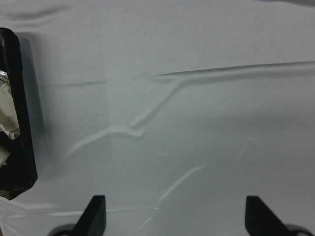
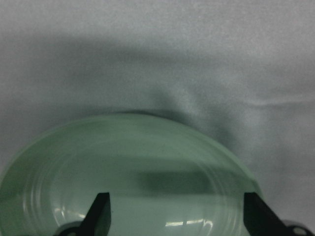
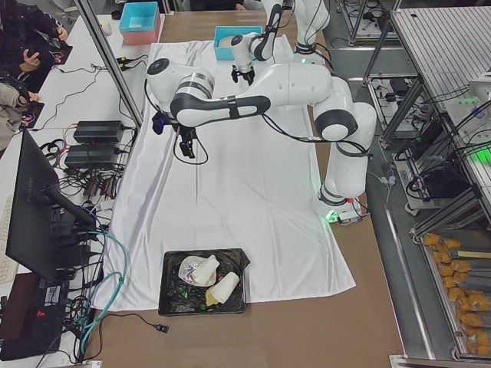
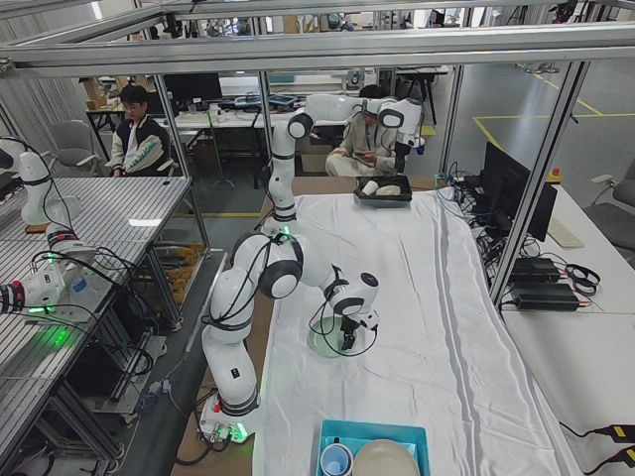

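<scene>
A pale green plate (image 2: 147,182) lies on the white cloth below my right gripper, whose fingers are spread over it with nothing visible held; in the camera right view it is partly hidden behind that arm. My left gripper is open above bare cloth (image 1: 172,128), beside a black lined tray (image 3: 176,299) (image 1: 19,162) holding white and cream items that look like discarded cups or wrappers.
A blue bin (image 4: 407,436) at the right arm's end of the table holds a mug (image 4: 335,461) and a beige plate (image 4: 382,458). Monitors, cables and black boxes line one long side. The middle of the cloth is clear.
</scene>
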